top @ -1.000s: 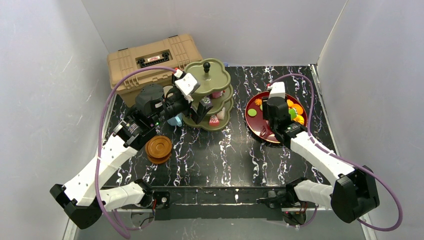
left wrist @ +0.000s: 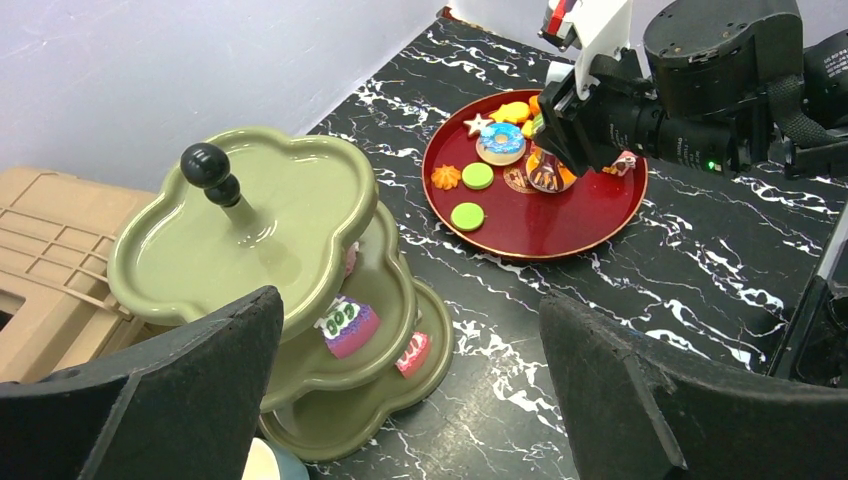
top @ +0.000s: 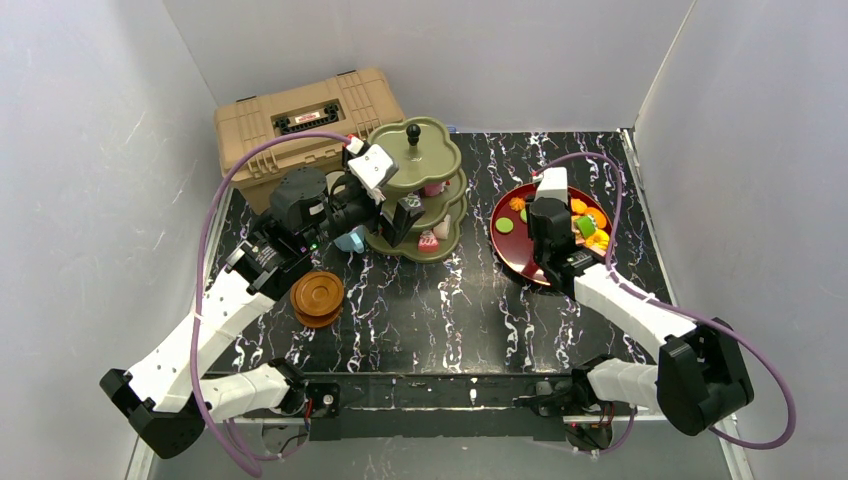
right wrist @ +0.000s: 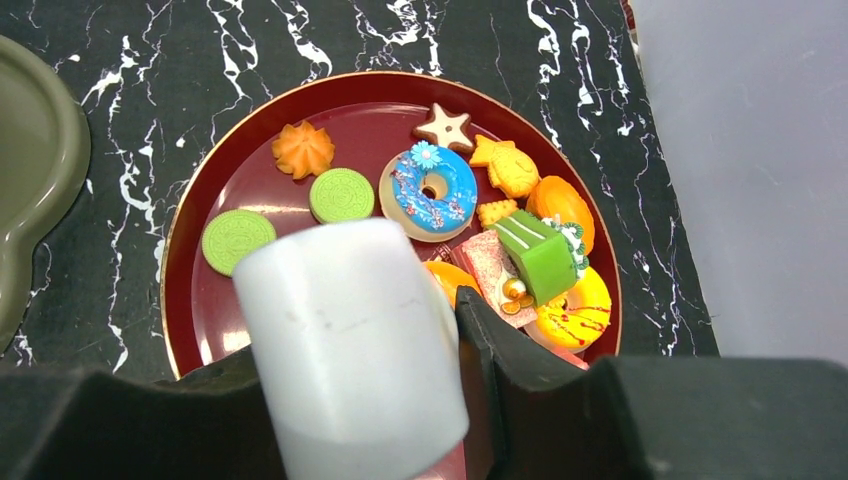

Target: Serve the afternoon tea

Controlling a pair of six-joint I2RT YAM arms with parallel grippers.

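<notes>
A round red tray [right wrist: 222, 310] holds green cookies [right wrist: 238, 238], a blue donut [right wrist: 428, 195], a green cake [right wrist: 540, 262] and other sweets. Over it, my right gripper is shut on a white cylindrical item [right wrist: 345, 340], which fills the lower middle of the right wrist view. To its left stands the green tiered stand [left wrist: 240, 265] with cake slices on its lower tiers. My left gripper is open beside the stand, with nothing between its fingers.
A tan toolbox [top: 290, 120] sits behind the stand. Wooden coasters [top: 317, 298] lie at front left, and a light blue cup [top: 350, 242] is partly hidden by the left arm. The front middle of the marble top is clear.
The right arm has shifted very slightly up and to the left in the top view. The left arm has not moved.
</notes>
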